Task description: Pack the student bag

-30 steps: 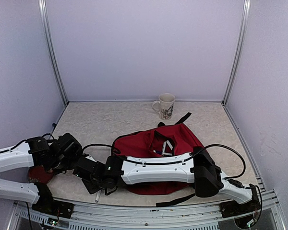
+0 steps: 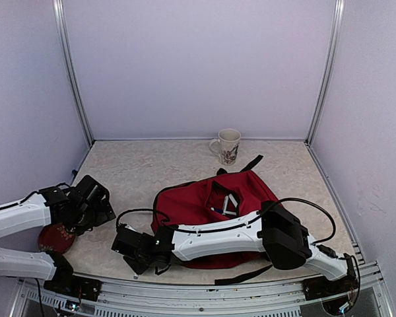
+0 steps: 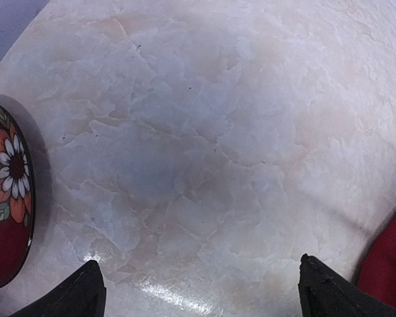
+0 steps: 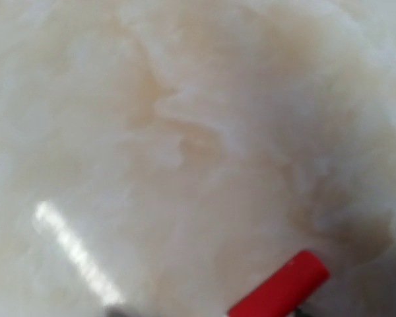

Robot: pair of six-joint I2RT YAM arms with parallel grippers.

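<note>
A red bag (image 2: 254, 191) lies on the table with several white items and a blue one in its opening. My right arm reaches across its front; its gripper (image 2: 133, 257) is low over the table at the bag's front left. A red-capped marker or pen (image 4: 277, 287) shows at the bottom of the right wrist view, partly out of frame; whether the fingers grip it cannot be told. My left gripper is open and empty above bare table. A red flowered object (image 3: 6, 198) lies left of it.
A patterned mug (image 2: 228, 146) stands at the back behind the bag. The table's back left is clear. Black straps lie at the bag's back and front edges, close to the table's front rail.
My left gripper has moved slightly back, uncovering more of the flowered object. My right gripper has shifted a little to the right and toward the front edge, covering the thin item seen there earlier.
</note>
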